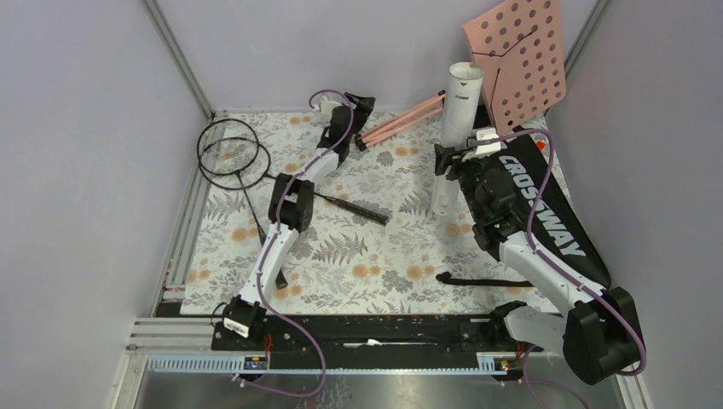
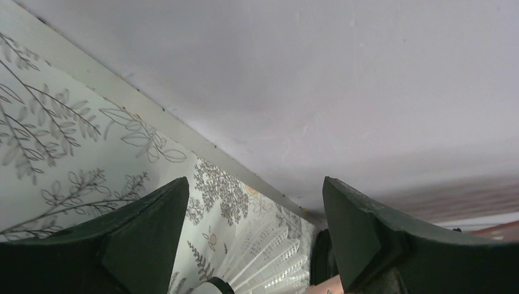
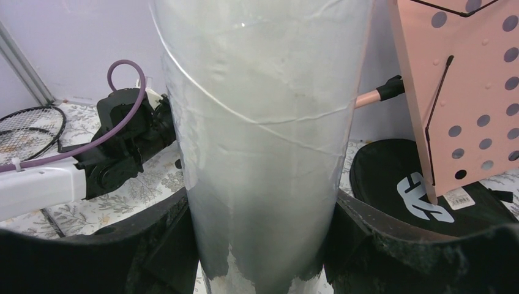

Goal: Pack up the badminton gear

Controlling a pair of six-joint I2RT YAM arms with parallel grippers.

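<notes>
In the left wrist view, my left gripper stands part open at the back of the table, its fingers well apart. A white shuttlecock (image 2: 263,256) shows low in the gap between them, touched by neither finger; the arm hides it from above. My right gripper (image 1: 443,160) is shut around a tall clear tube (image 1: 461,102), which it holds upright, slightly tilted; frosted wall fills the middle of the right wrist view. Two rackets (image 1: 230,153) lie overlapping at the left. The black CROSSWAY bag (image 1: 546,196) lies along the right side.
Pink folded legs (image 1: 401,122) lie by the back wall, just right of the left gripper. A pink perforated panel (image 1: 520,60) leans at the back right. A black stick (image 1: 486,281) lies at the front right. The table's front middle is clear.
</notes>
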